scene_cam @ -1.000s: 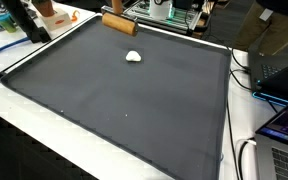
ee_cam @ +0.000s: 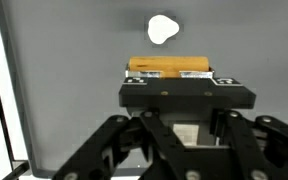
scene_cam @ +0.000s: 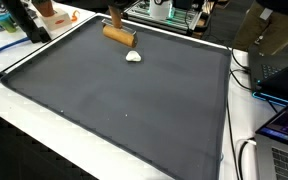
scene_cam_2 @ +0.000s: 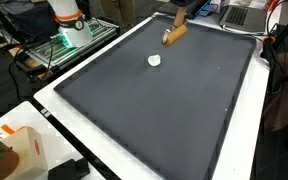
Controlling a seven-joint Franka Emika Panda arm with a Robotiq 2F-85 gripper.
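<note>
A wooden mallet hangs head down, its orange-brown head [scene_cam: 119, 36] lying crosswise at the far end of the dark grey board [scene_cam: 124, 90]. In exterior view 2 the mallet's head [scene_cam_2: 176, 36] is near the board's back edge, with the handle rising out of the picture. My gripper is shut on the handle, between the black bar and the head in the wrist view. A small white rounded object [ee_cam: 163, 29] lies on the board just beyond the head, apart from it. Whether the head touches the board, I cannot tell.
Most of the board is bare. Laptops [scene_cam: 282, 125] with cables stand along the right side in exterior view 1. An orange-and-white device [scene_cam_2: 70, 22] stands left of the board in exterior view 2.
Over the last second the mallet's head has shifted down the picture in exterior view 1, closer to the white object. The white object has stayed in place.
</note>
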